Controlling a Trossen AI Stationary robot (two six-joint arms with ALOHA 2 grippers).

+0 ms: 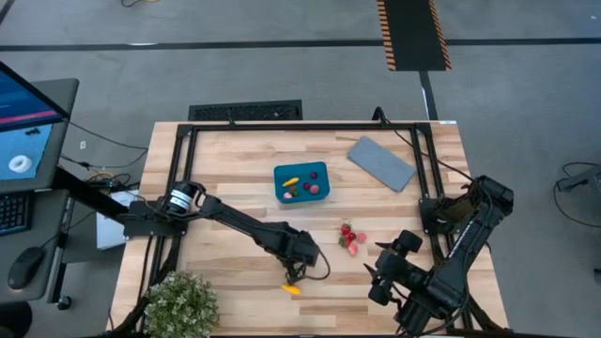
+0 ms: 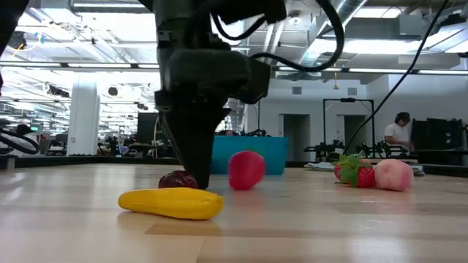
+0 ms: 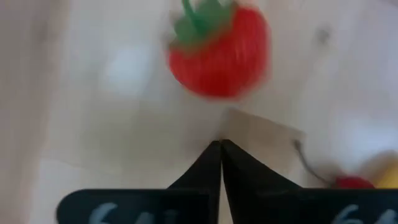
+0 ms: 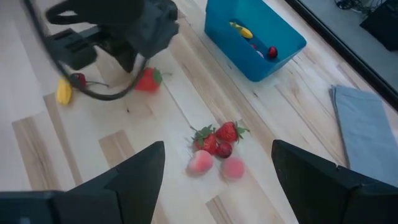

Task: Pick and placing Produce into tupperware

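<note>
My left gripper is shut, its fingertips together with nothing between them. Just beyond them in the left wrist view lies a loose strawberry, blurred. A yellow fruit and a dark cherry rest on the table close to that arm's tip. The blue tub holds a yellow piece and several small dark red and other pieces. Two strawberries, a dark red fruit and two pink fruits form a cluster on the wood. Over the table's right side, my right gripper stands open and empty.
A grey folded cloth lies right of the tub. At the front left corner stands a leafy plant. Black frame bars border the table. Bare wood separates the tub from the fruit cluster.
</note>
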